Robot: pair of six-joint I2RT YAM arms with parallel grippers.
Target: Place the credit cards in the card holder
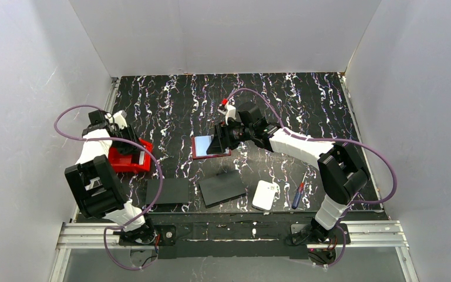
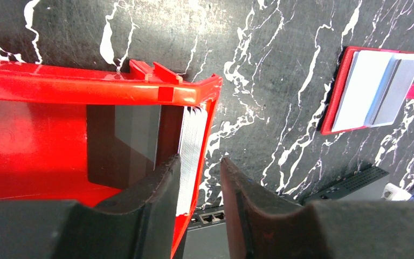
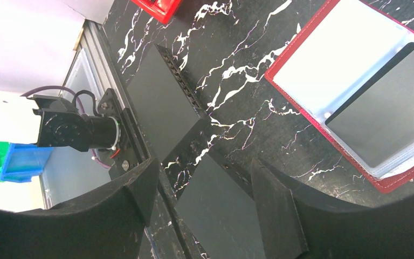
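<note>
A red plastic box [image 2: 32,140] at the left of the table holds a row of thin white cards [image 2: 191,156] along its right wall and dark flat pieces inside. My left gripper is open over that wall, fingers either side of the card row. The red card holder [image 3: 296,54] lies open in mid table, with clear sleeves and a dark card or panel on one side. My right gripper hangs open above the table beside the holder, nothing between its fingers.
Two dark flat boxes with ports [image 1: 167,191] lie along the front edge. A white block [image 1: 264,195] and a screwdriver [image 1: 298,194] are at front right. The back of the table is clear.
</note>
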